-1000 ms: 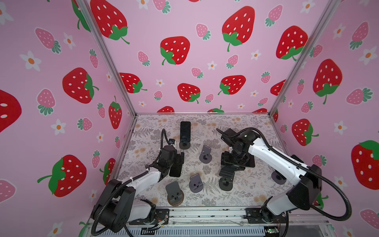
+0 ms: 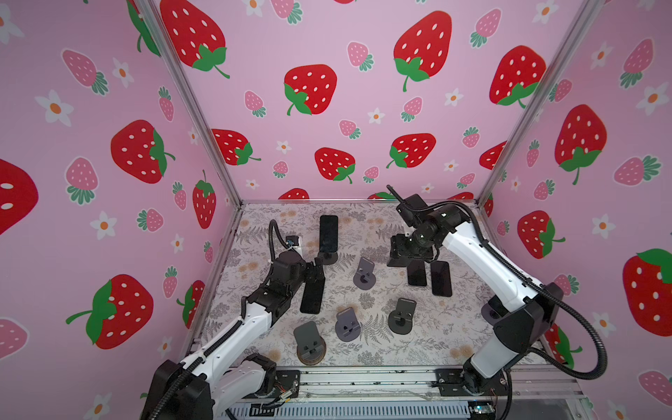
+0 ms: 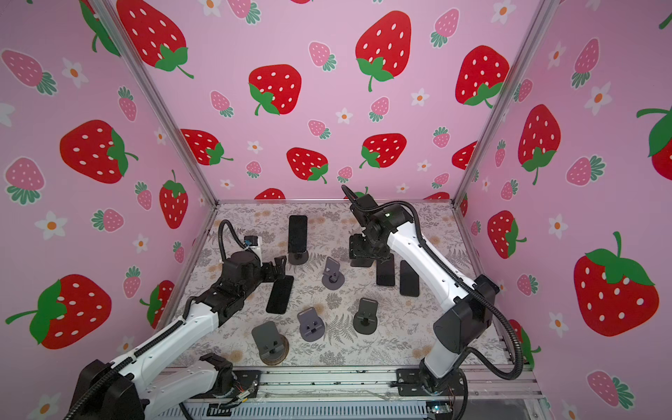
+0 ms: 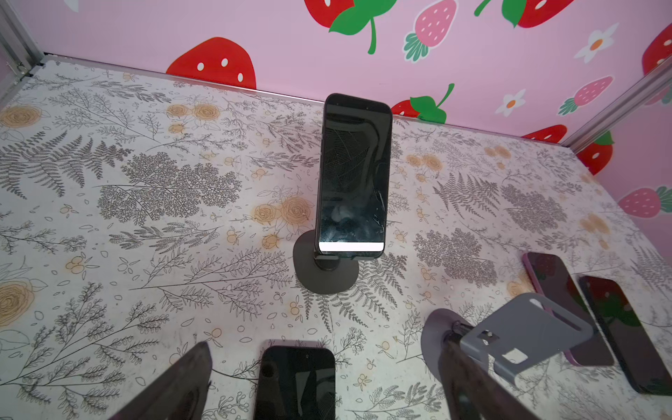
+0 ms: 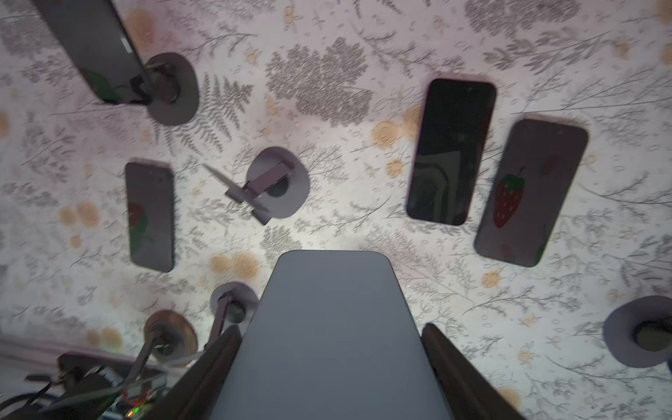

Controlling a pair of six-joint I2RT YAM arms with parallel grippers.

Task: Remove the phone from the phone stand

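My right gripper is shut on a grey-backed phone, whose back fills the lower middle of the right wrist view. It holds this phone above the table, well behind an empty stand at front middle. My left gripper is open and empty, hanging above a phone lying flat. Beyond it, another phone rests upright on a round-based dark stand, with neither gripper touching it.
Two phones lie flat at the right, one black and one beside it. Empty stands include one at centre and two along the front, a purple-grey one and a dark one. Another stand base is at far right.
The right gripper lifted the grey-backed phone off the front-middle stand and carried it toward the back. The left arm drew slightly back and left, staying open.
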